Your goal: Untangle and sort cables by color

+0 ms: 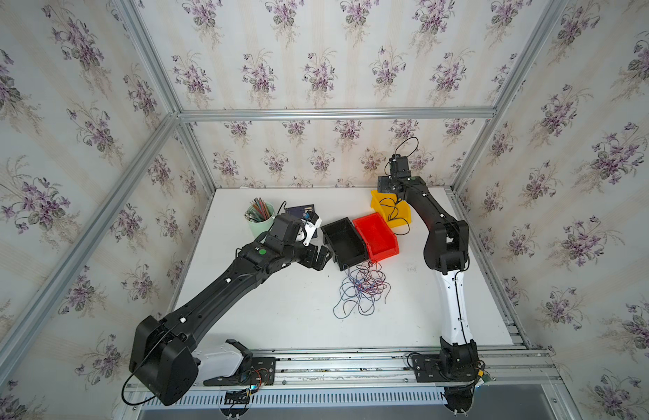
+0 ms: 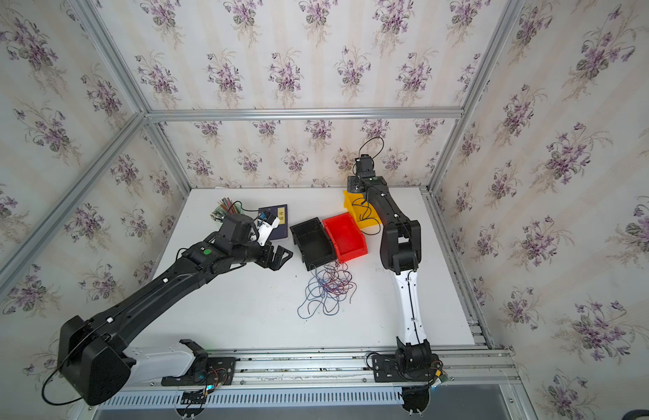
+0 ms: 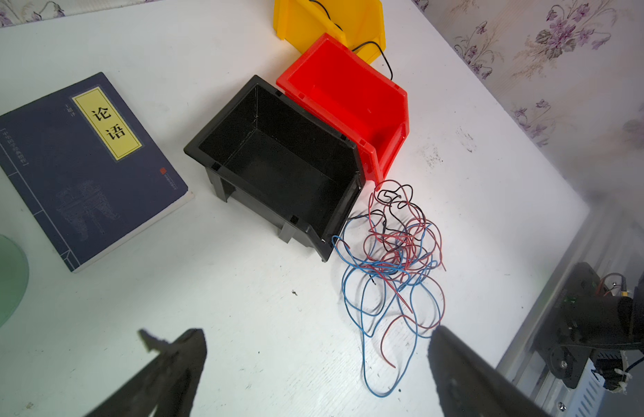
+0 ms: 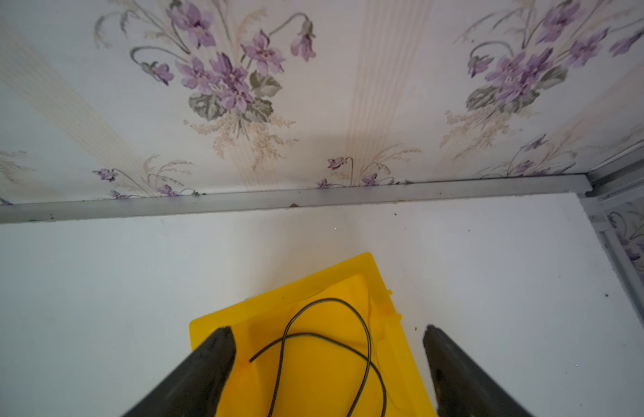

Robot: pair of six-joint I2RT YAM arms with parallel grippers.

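Note:
A tangle of blue, red and black cables (image 3: 398, 264) lies on the white table in front of the black bin (image 3: 273, 166) and the red bin (image 3: 346, 97). At the back, the yellow bin (image 4: 311, 375) holds a dark cable (image 4: 367, 347), part of which loops out over its front. My right gripper is open above this bin, with nothing seen held. My left gripper stands open over the table, left of the black bin and cable tangle, empty between its fingers.
A dark blue book (image 3: 85, 173) lies left of the black bin. A pale green pen holder (image 1: 257, 224) stands at the back left. The table's front and right areas are largely clear.

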